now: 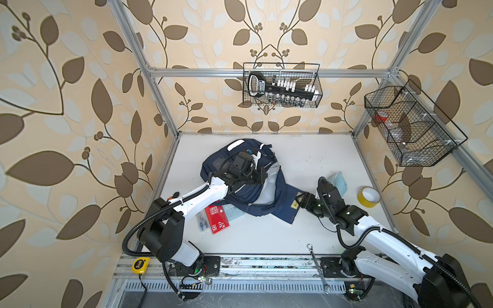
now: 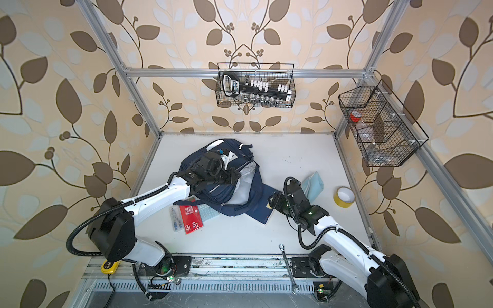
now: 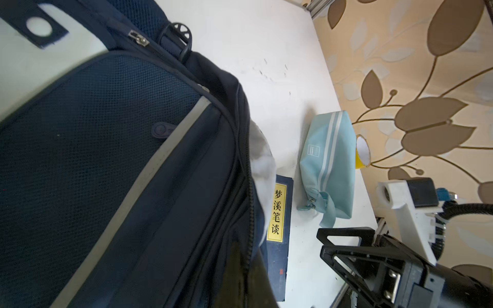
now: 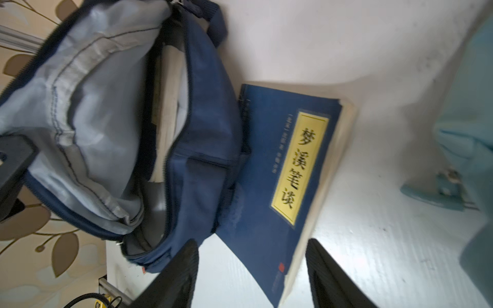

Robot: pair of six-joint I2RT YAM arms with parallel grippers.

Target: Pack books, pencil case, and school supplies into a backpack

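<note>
The navy backpack (image 1: 215,165) lies on the table with its mouth facing right. Its flap edge runs between the fingertips of my left gripper, which is shut on it; grey lining (image 4: 110,97) shows under the raised flap. Inside the opening stands a book (image 4: 169,102), partly hidden. A blue book (image 4: 262,169) with a yellow title label lies flat against the bag's lower edge. Above its near end my right gripper is open, a finger to either side; contact cannot be told. The light-blue pencil case (image 3: 328,164) rests right of the book.
In front of the bag lie a red packet (image 1: 217,218), a clear packet (image 1: 202,221) and a pale blue item (image 1: 233,212). Yellow tape (image 1: 368,197) sits at the right edge. A wrench (image 1: 315,261) lies at the front. The table's back right is clear.
</note>
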